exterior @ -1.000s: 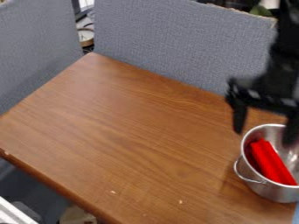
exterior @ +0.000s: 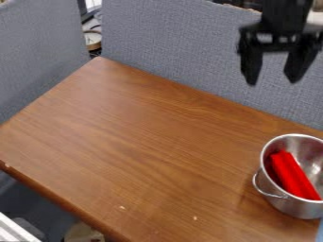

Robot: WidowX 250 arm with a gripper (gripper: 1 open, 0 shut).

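A steel pot (exterior: 271, 152) with a wire handle stands at the right end of the wooden table, with a red elongated object (exterior: 292, 176) lying inside it. My black gripper (exterior: 274, 60) hangs high above and behind the pot at the top right, blurred, its two fingers spread open with nothing visible between them.
The wooden table (exterior: 139, 132) is bare across its left and middle. Grey padded panels (exterior: 177, 47) border it at the back and left. Some clutter lies off the table at the lower left.
My gripper has risen from down at the pot to high above the table's back edge. The red object still lies in the pot.
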